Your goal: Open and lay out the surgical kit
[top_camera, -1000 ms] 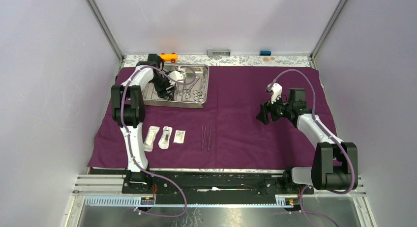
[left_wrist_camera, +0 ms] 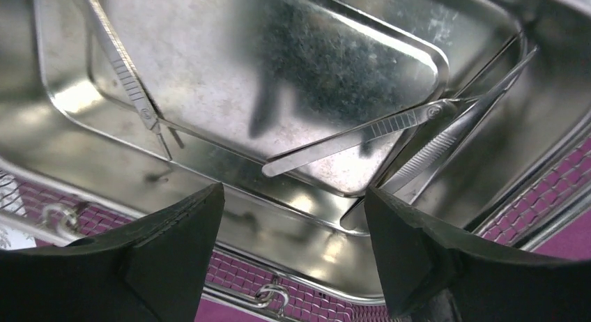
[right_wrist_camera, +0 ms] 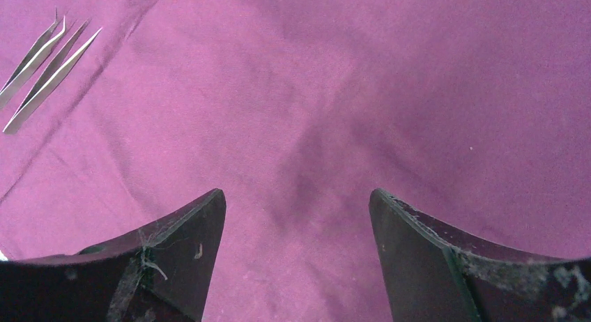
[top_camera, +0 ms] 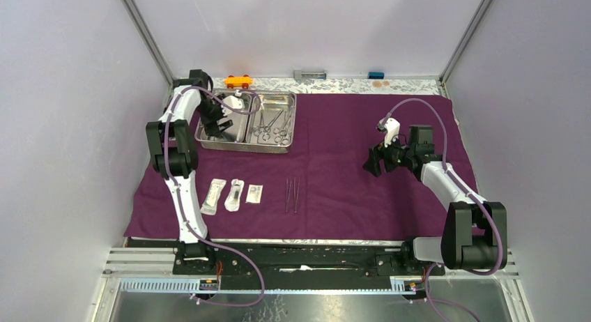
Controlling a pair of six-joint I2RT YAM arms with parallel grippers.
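A metal tray point(top_camera: 240, 148) stands at the back left of the purple cloth, its left part under my left gripper point(top_camera: 221, 129). Seen from the left wrist, the left gripper is open above a shallow steel pan point(left_wrist_camera: 300, 57), nothing between its fingers. A scalpel handle point(left_wrist_camera: 348, 139) and a tweezer-like tool point(left_wrist_camera: 439, 148) lie at that pan's right end; another scalpel point(left_wrist_camera: 122, 71) lies at its left. Scissors-like tools point(top_camera: 275, 127) fill the tray's right part. My right gripper point(top_camera: 377, 161) hangs open and empty over bare cloth.
In front of the tray lie wrapped packets point(top_camera: 213, 196) and a small packet point(top_camera: 254, 194). Two tweezers point(top_camera: 292, 196) lie side by side to their right. A toy car point(top_camera: 238, 81) sits behind the tray. The cloth's middle and right are clear.
My left gripper has moved left over the tray. The right arm has stayed put.
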